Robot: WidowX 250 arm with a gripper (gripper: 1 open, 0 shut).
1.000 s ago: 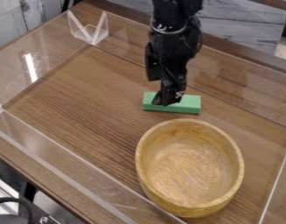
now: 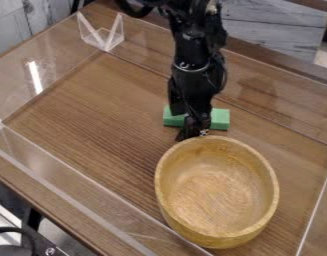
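Note:
The black gripper (image 2: 193, 118) has come down over a green block (image 2: 217, 118) in the middle of the wooden surface, its fingers at the block and open, partly hiding it. Just below stands an empty yellow round bowl (image 2: 217, 195), its rim close to the fingertips. Whether the fingertips touch the block is hard to tell.
A clear plastic piece (image 2: 102, 28) stands at the back left. The wooden surface (image 2: 86, 120) is free on the left and to the right of the block. Cables show at the lower left corner.
The gripper has moved down and forward onto the green block, now covering more of it. The bowl has stayed where it was.

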